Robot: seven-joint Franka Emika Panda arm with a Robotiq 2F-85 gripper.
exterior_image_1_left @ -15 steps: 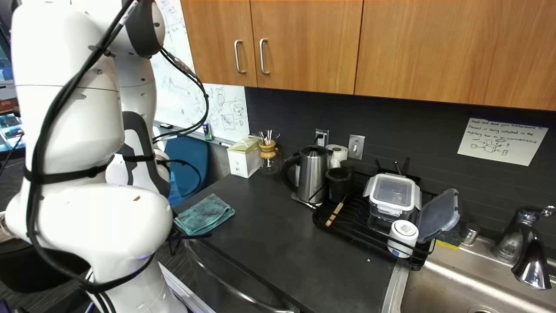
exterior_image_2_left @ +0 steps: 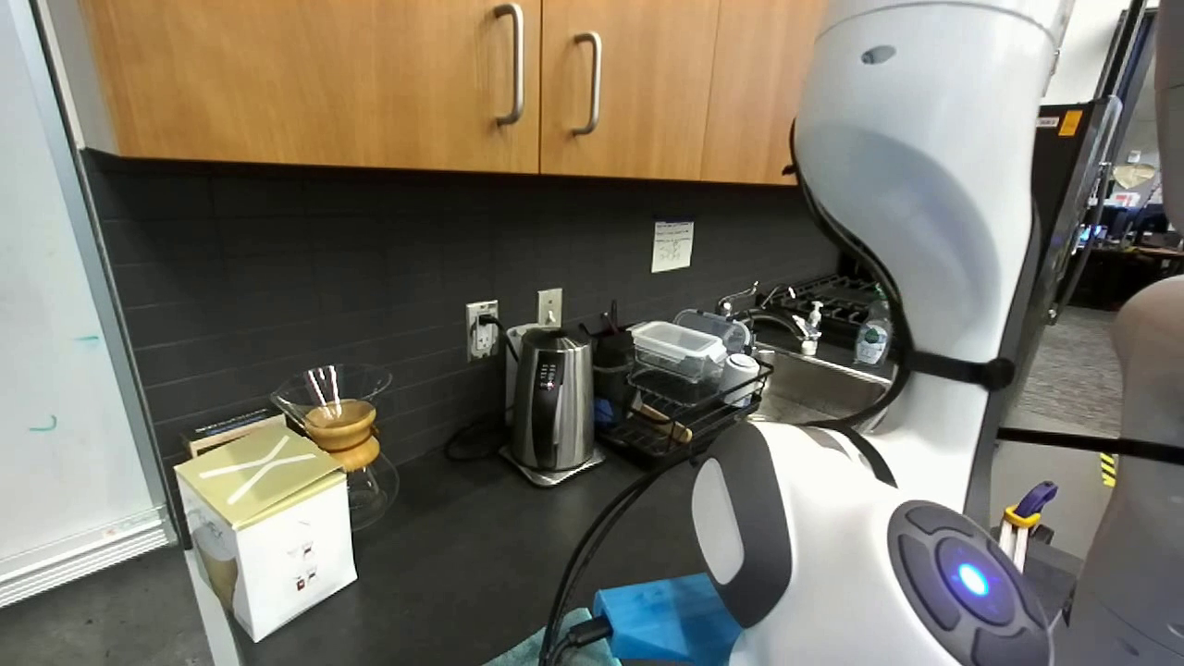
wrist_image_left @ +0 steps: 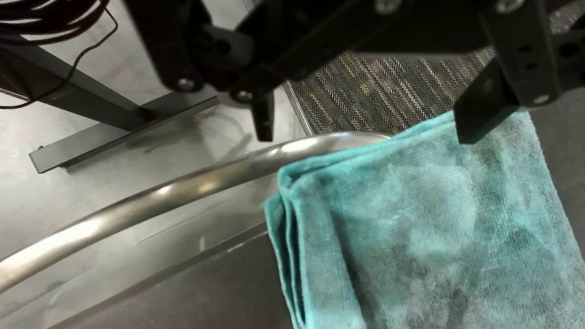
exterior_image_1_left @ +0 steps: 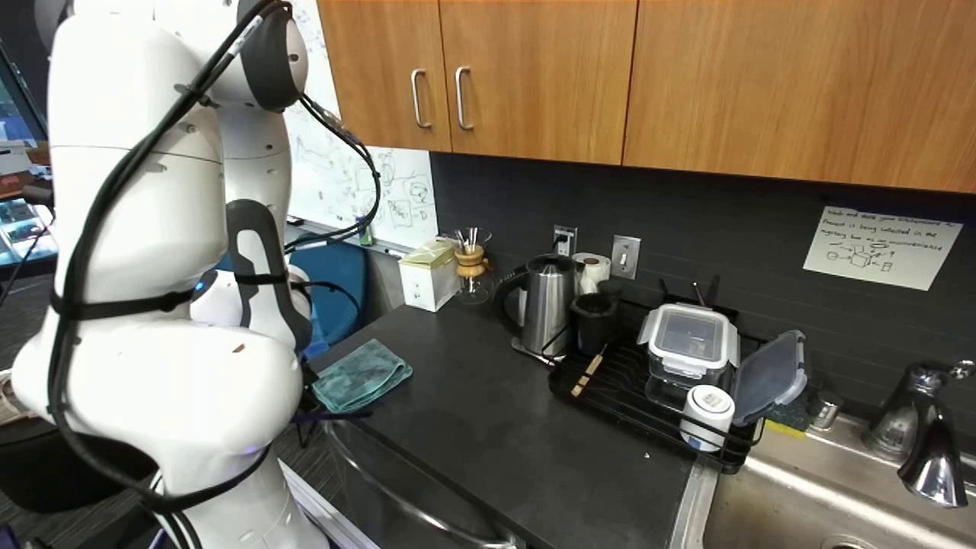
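Observation:
A folded teal cloth [wrist_image_left: 428, 230] lies flat on the dark counter, its folded edges toward the left in the wrist view. In exterior view 1 the same cloth [exterior_image_1_left: 362, 376] rests near the counter's front left corner, beside the arm. My gripper stands open, its two fingertips far apart with nothing between them. The right fingertip overlaps the cloth's upper edge in the wrist view, while the left one is clear of it; whether anything touches cannot be told. In exterior view 1 the arm hides the gripper.
A curved metal handle [wrist_image_left: 192, 186] runs along the cabinet front beside the cloth. Farther back stand a kettle [exterior_image_1_left: 549, 302], a white box [exterior_image_1_left: 428, 276] and a black dish rack [exterior_image_1_left: 622, 393] with containers. The counter's middle [exterior_image_1_left: 512, 439] is bare.
The arm's upper links have shifted slightly right in exterior view 1. The cloth and everything on the counter look the same.

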